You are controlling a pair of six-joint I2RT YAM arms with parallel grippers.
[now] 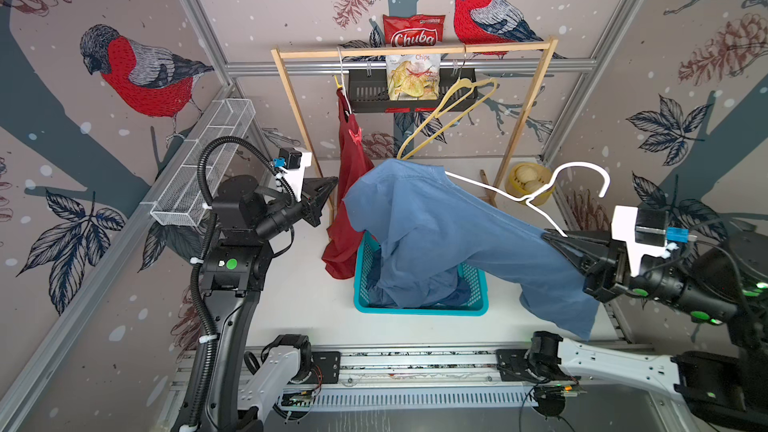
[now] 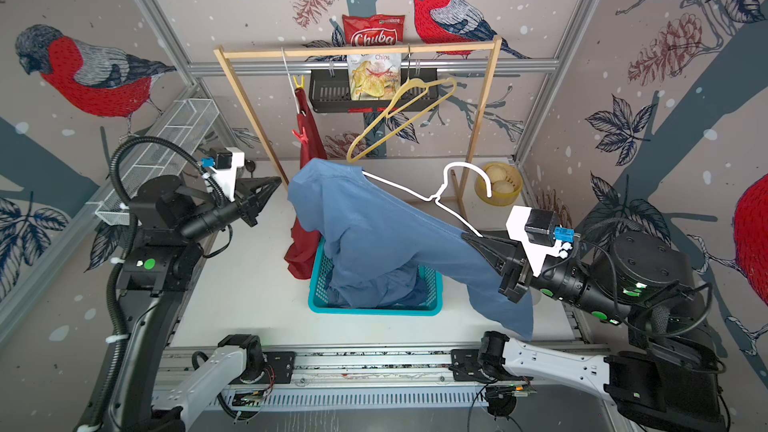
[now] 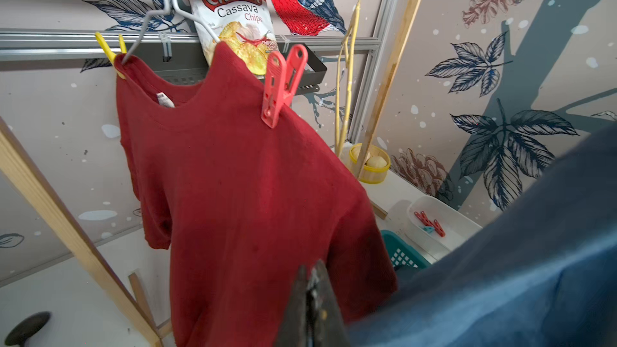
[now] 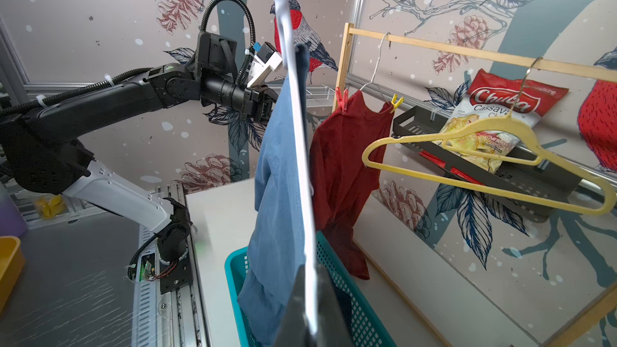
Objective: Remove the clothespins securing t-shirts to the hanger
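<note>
My right gripper (image 1: 552,237) is shut on the white hanger (image 1: 547,186), which carries a blue T-shirt (image 1: 464,224) draped toward the middle over a teal basket (image 1: 480,300). My left gripper (image 1: 328,184) is shut, nothing visible between its fingers, left of the blue shirt. A red T-shirt (image 3: 237,186) hangs on a wire hanger on the rack, with a red clothespin (image 3: 279,86) at one shoulder and a yellow clothespin (image 3: 108,51) at the other.
A wooden rack (image 1: 512,46) holds an empty yellow hanger (image 1: 424,124); a chip bag (image 1: 413,64) stands in a grey shelf behind. A clear container (image 3: 443,244) with clothespins and a yellow bowl (image 3: 379,167) are at the right. A wire basket (image 1: 200,168) is at the left.
</note>
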